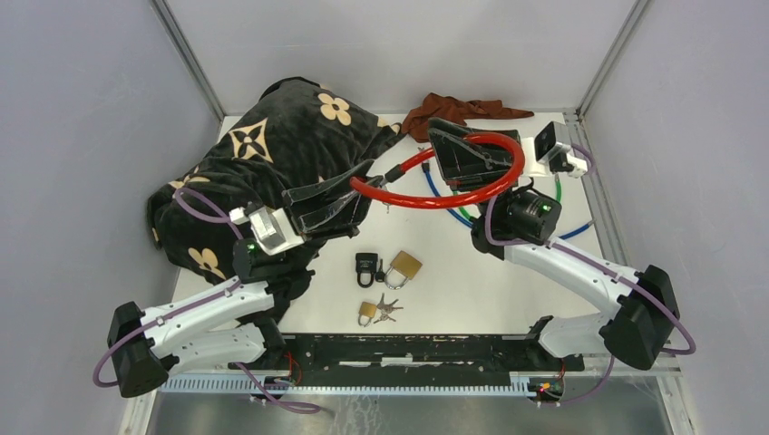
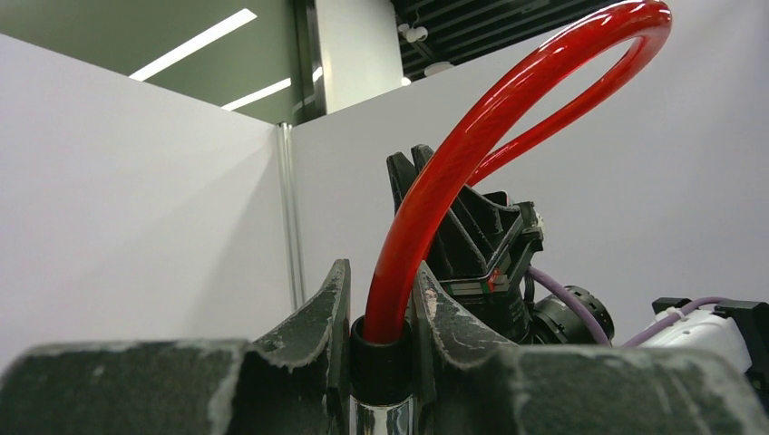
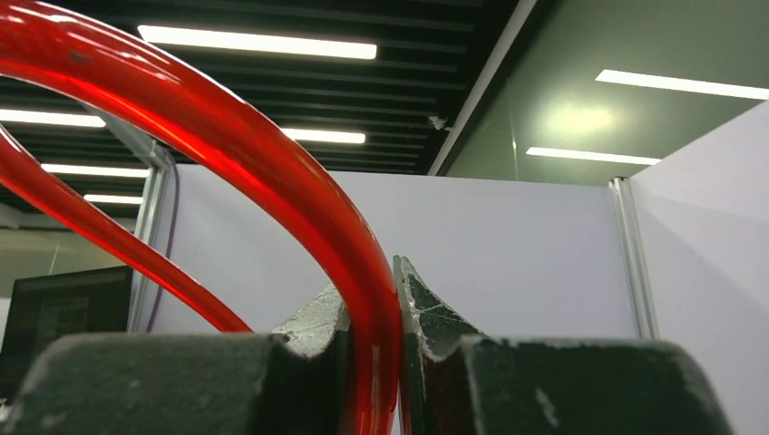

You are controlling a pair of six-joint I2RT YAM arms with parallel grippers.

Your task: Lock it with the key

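Observation:
A red cable lock [image 1: 435, 201] is bent into a loop between my two arms, above the table. My right gripper is shut on its red tube. My left gripper has its fingers close around the lock's black collar [image 2: 381, 367] and metal end [image 2: 381, 417]; whether both fingers press on it is not clear. In the top view the lock's other black end [image 1: 395, 173] sits just by the left fingertips. No key in either gripper can be made out; the lock's keyhole is hidden.
On the white table lie a black padlock [image 1: 365, 268], a larger brass padlock [image 1: 405, 265], a small brass padlock [image 1: 366, 313] and loose keys [image 1: 386, 310]. A dark flowered blanket [image 1: 272, 154] fills the left; a brown cloth [image 1: 453, 113] and a blue cable [image 1: 431, 181] lie behind.

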